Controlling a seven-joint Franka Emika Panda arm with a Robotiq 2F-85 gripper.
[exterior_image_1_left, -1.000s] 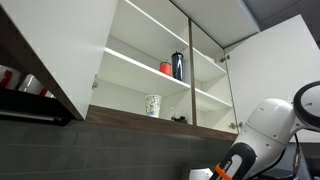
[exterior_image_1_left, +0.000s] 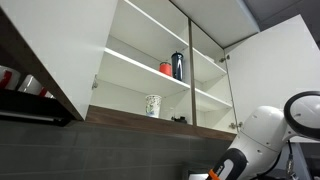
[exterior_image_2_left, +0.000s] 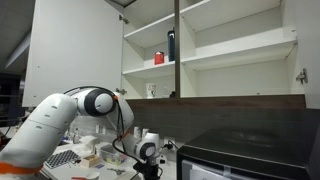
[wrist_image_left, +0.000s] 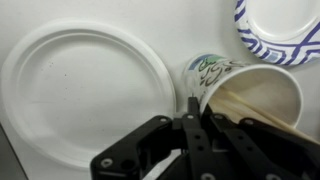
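A white cup (wrist_image_left: 203, 71) with a green pattern stands with its mouth towards the wrist camera. Light wooden sticks (wrist_image_left: 245, 108) lie inside it. At the near side of its rim, my gripper is shut on the cup's wall, with one finger on either side as far as shows. In exterior view 2 the gripper (exterior_image_2_left: 150, 165) is low over the counter, too small to make out its fingers. Exterior view 1 leaves the fingertips out of sight.
Left of the cup lies a large white plate (wrist_image_left: 85, 90); a blue-rimmed paper plate (wrist_image_left: 285, 22) is at the upper right. Above, an open cabinet holds a patterned cup (exterior_image_1_left: 153, 105), a red can (exterior_image_1_left: 165, 68) and a dark bottle (exterior_image_1_left: 178, 66). A black microwave (exterior_image_2_left: 240, 140) stands beside the arm.
The arm has sunk a little and shifted slightly to the left in exterior view 1. The things in the cabinet have not moved.
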